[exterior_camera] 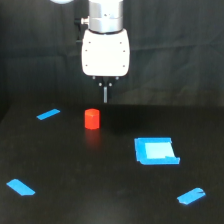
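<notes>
A small red block [92, 119] sits on the dark table in the camera view, left of the middle. Above it and slightly to its right hangs my gripper [106, 99], pointing down from the white arm. Its fingers appear as one thin dark shape, too small to tell whether they are open or shut. The block stands apart from the fingers. To the right, blue tape frames a pale square [159, 150] on the table.
Blue tape strips mark the table at the far left [48, 114], the near left [20, 187] and the near right [191, 196]. Bare black surface lies between them, and a dark curtain [175, 55] hangs behind.
</notes>
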